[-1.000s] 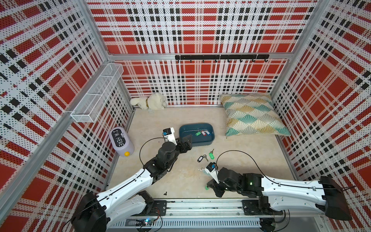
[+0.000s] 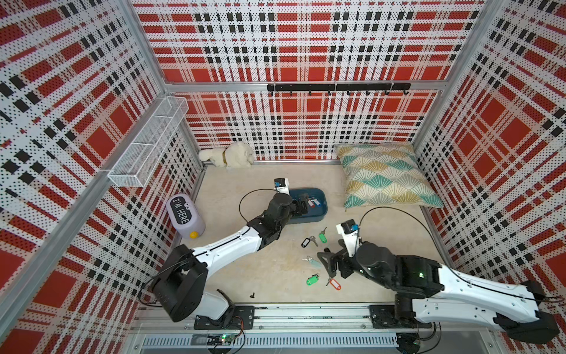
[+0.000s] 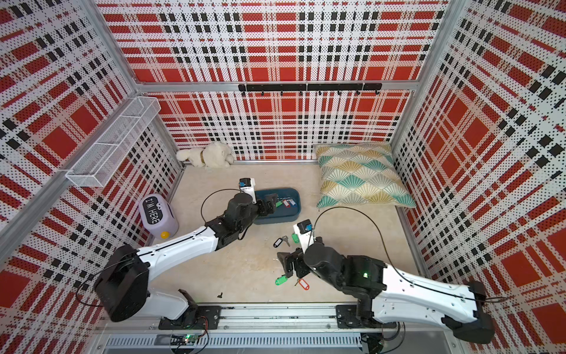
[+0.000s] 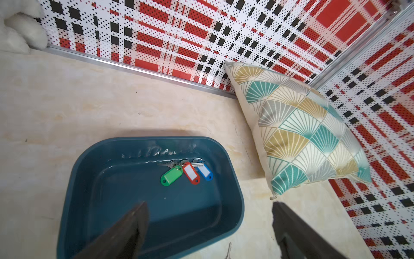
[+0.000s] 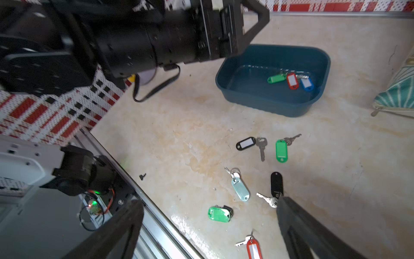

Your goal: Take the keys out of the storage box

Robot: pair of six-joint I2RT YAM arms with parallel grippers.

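Note:
The dark teal storage box (image 4: 107, 194) sits mid-table. At its back right lie keys with a green tag (image 4: 171, 175), a red tag (image 4: 191, 173) and a blue tag (image 4: 204, 171). My open left gripper hangs over the box, empty. My open right gripper is over the front right of the table, empty. Outside the box several tagged keys lie on the table, among them a green one (image 5: 281, 150), a black one (image 5: 276, 183) and a red one (image 5: 253, 249).
A patterned pillow (image 2: 386, 174) is at the back right, a plush dog (image 2: 235, 155) at the back left and a lilac container (image 2: 194, 221) at the left. A wire shelf (image 2: 147, 144) hangs on the left wall. The table left of the box is clear.
My left gripper has moved back and right, over the box. My right arm has risen and shifted right, showing more of the keys on the table.

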